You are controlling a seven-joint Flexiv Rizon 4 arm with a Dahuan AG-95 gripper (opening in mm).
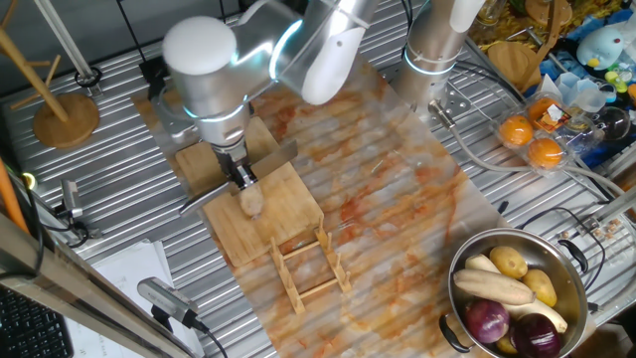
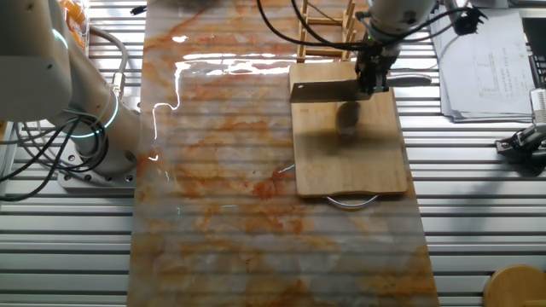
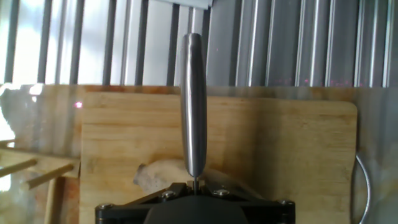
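My gripper [image 1: 241, 179] is shut on a knife [image 1: 276, 159] above the wooden cutting board [image 1: 283, 204]. In exterior view 2 the broad blade [image 2: 324, 91] points left of the gripper [image 2: 368, 81] and the metal handle [image 2: 409, 81] sticks out to the right. A tan, potato-like vegetable [image 1: 250, 202] lies on the board, close beside the gripper and knife. In the wrist view the knife handle [image 3: 194, 106] runs upward from the fingers, and the vegetable [image 3: 163, 174] is partly covered by the gripper. Whether the blade touches it cannot be told.
A wooden rack [image 1: 310, 270] stands against the board's near end. At the lower right sits a metal pot [image 1: 459, 298] with potatoes, long pale vegetables and purple onions. The marbled mat [image 1: 397, 209] between board and pot is clear.
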